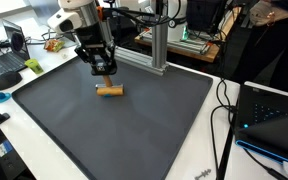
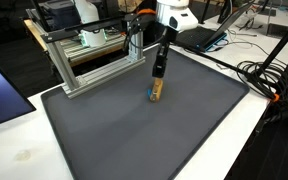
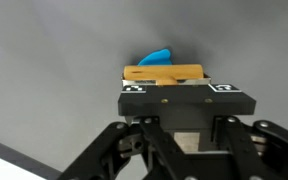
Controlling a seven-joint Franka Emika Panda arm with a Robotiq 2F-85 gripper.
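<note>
An orange-brown wooden mallet-like tool [image 1: 110, 91] has a crosswise bar at its bottom and a short handle rising from it. My gripper [image 1: 106, 73] points down over the bar and is shut on that handle. From the other side, the tool [image 2: 155, 92] appears below the dark gripper [image 2: 158, 76], at or just above the mat; a gap cannot be told. In the wrist view the bar [image 3: 164, 72] lies across the front of the gripper. A small blue piece [image 3: 155, 57] shows behind the bar, partly hidden by it.
A dark grey mat [image 1: 109, 130] covers the table, and its front and middle are bare. A metal frame [image 2: 104, 70] stands along one side. Cables and a black device [image 1: 270, 125] lie at the right in the first exterior view.
</note>
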